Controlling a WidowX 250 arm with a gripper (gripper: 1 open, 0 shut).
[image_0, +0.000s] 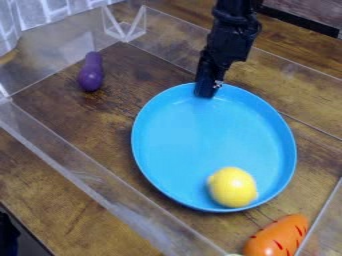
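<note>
My black gripper (210, 80) is at the top middle, its tip at the far rim of a blue plate (201, 140); its fingers look closed, with nothing visible between them. A yellow lemon-like object (231, 187) lies on the plate's near right part. A purple eggplant-like object (91, 73) lies on the wood at the upper left. An orange carrot-like object (275, 236) is at the bottom right, outside the plate.
Clear plastic walls border the wooden surface (67, 115) on the left and along the front. Bare wood shows left of the plate and at the right.
</note>
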